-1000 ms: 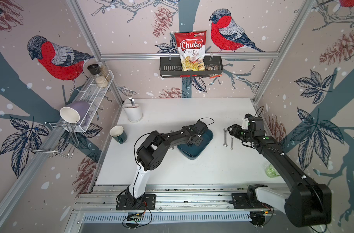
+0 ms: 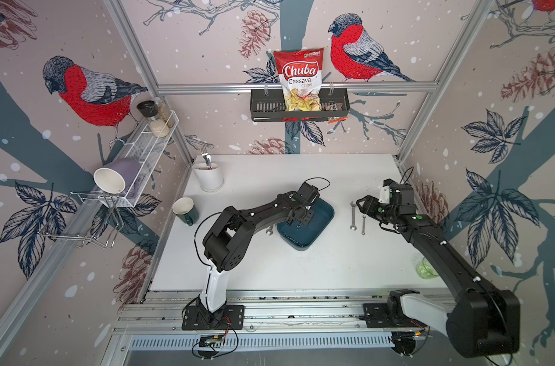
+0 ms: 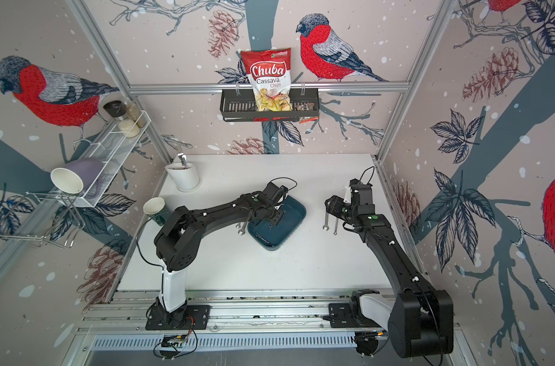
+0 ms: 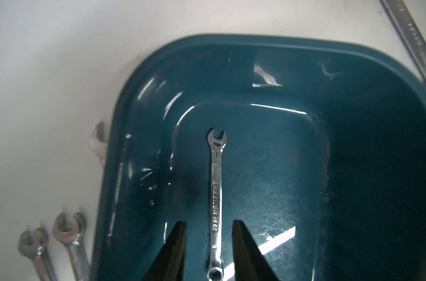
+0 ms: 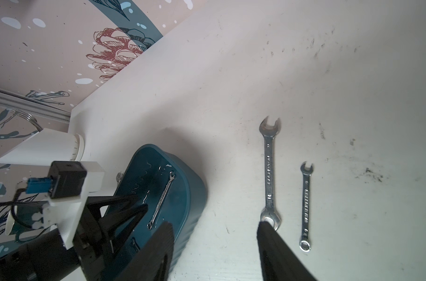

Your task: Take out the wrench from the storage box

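The teal storage box (image 4: pixel 372 140) sits mid-table, with a slim silver wrench (image 4: pixel 215 187) lying lengthwise on its floor in the left wrist view. My left gripper is over the box, fingers apart on either side of the wrench's lower part, seen from above, holding nothing. The same wrench (image 5: pixel 161 200) shows in the right wrist view beside the left arm. My right gripper hangs open and empty at the right, near two loose wrenches (image 5: pixel 269 173) on the table.
More wrenches (image 4: pixel 72 238) lie left of the box. A white utensil holder (image 2: pixel 208 178) and a mug (image 2: pixel 186 210) stand at the left. A green glass (image 2: pixel 425 268) is at the front right. The back of the table is mostly clear.
In the top left view my left arm has shifted slightly, its gripper end now a little higher and further left over the box. The right arm is essentially unchanged.
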